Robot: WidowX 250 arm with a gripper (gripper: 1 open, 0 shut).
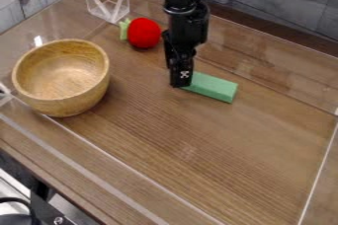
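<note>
My dark gripper [183,73] reaches down from the top, its tips at the left end of a flat green block [211,88] on the wooden table; whether it is open or shut is unclear. A red pepper-like object [145,35] with a green end lies behind it to the left.
A large tan bowl [61,83] stands at the left. A clear plastic stand [109,2] sits at the back left. The front and right of the table [224,170] are clear.
</note>
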